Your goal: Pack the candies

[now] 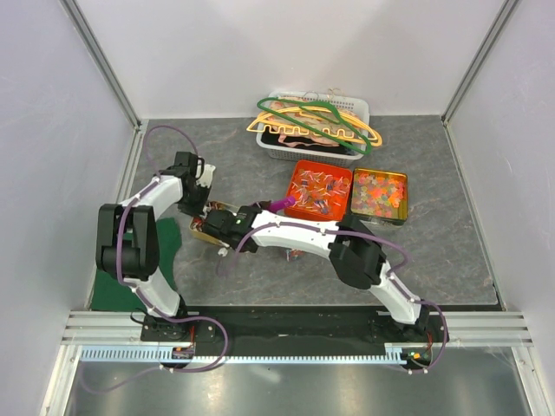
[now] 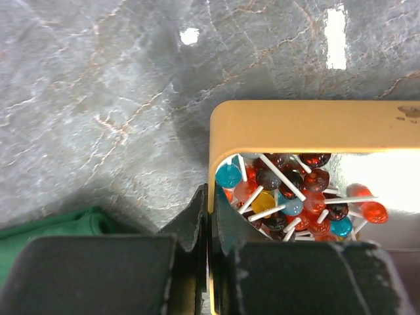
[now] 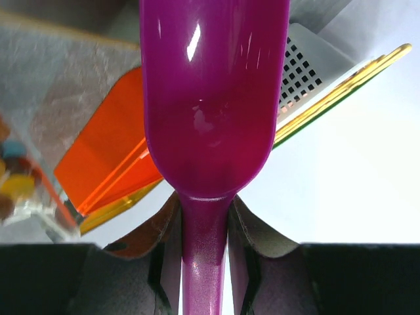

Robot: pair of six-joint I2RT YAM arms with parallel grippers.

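In the left wrist view, my left gripper is shut on the rim of a tan box (image 2: 315, 125). Lollipops (image 2: 295, 197) in red, blue, dark and yellow lie heaped inside it, against that side. My right gripper is shut on the narrow handle of a magenta scoop (image 3: 210, 98), whose wide bowl fills the upper middle of the right wrist view. From above, the scoop (image 1: 279, 204) sticks out past the right arm, which hides part of the box (image 1: 201, 232).
A red tray (image 1: 319, 164) of candies and a gold tin (image 1: 404, 208) of gummies stand at centre right. Behind them is a grey basket (image 1: 286, 154) with hangers (image 1: 316, 113). A green cloth (image 1: 169, 243) lies at left. The table's right side is otherwise clear.
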